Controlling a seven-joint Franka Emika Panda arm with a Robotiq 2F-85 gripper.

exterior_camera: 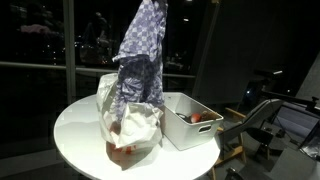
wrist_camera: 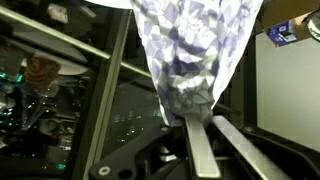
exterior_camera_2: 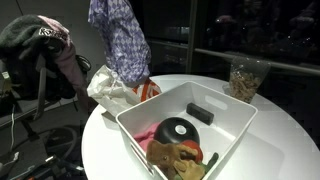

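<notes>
A purple-and-white patterned cloth (exterior_camera: pixel 142 55) hangs long and bunched above the round white table (exterior_camera: pixel 78 150). In the wrist view my gripper is shut on the gathered end of this cloth (wrist_camera: pixel 195 60). Its lower part comes down at a crumpled white bag (exterior_camera: pixel 145 125), which has an orange-red patch near its base. From the other side, the cloth (exterior_camera_2: pixel 120 40) hangs over the white bag (exterior_camera_2: pixel 108 92); whether its lower end is inside the bag or in front of it I cannot tell. My gripper is beyond the top of both exterior views.
Beside the bag stands a white bin (exterior_camera_2: pixel 225 125) holding a black round thing (exterior_camera_2: pixel 177 132), a brown plush toy (exterior_camera_2: pixel 172 158) and other items. A clear container of brown pieces (exterior_camera_2: pixel 247 78) is at the table's far side. A chair (exterior_camera: pixel 250 122) stands right of the table.
</notes>
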